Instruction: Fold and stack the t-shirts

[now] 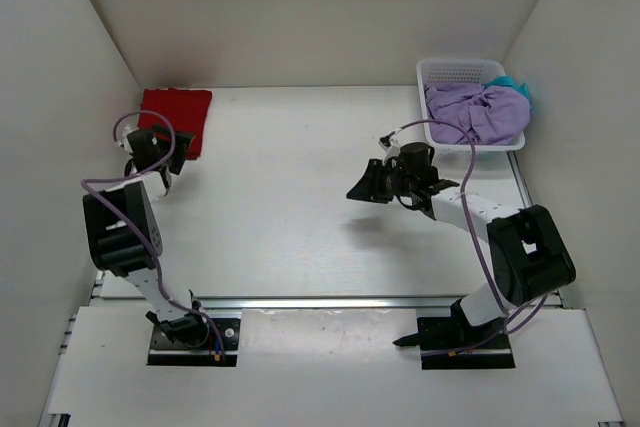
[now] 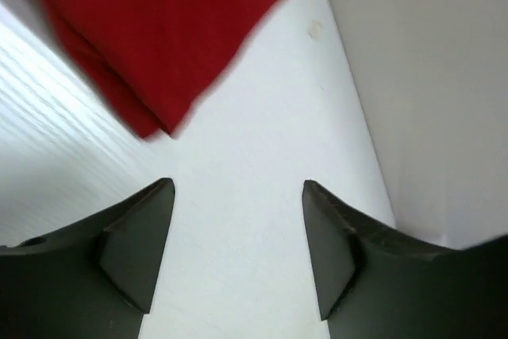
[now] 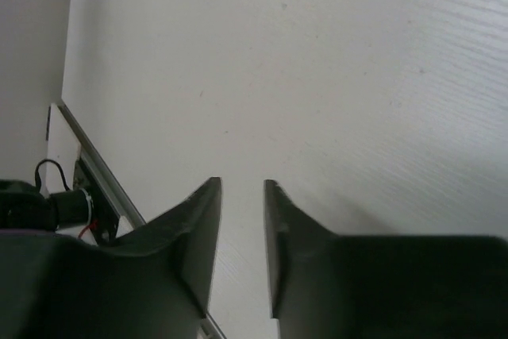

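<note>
A folded red shirt (image 1: 180, 110) lies flat in the far left corner of the table. The left wrist view shows its near corner (image 2: 151, 61), with more than one layer at the edge. My left gripper stands open just short of that corner, only bare table between its fingers. From above, the left arm hides the shirt's near-left part. Over the right middle of the table hovers my right gripper (image 1: 362, 195), open and empty; bare white surface shows between its fingertips in the right wrist view (image 3: 213, 188).
A white basket (image 1: 460, 69) at the back right holds crumpled purple shirts (image 1: 478, 113) and a teal one (image 1: 510, 85). Walls border the table at the back, left and right. The centre of the table (image 1: 280, 197) is bare.
</note>
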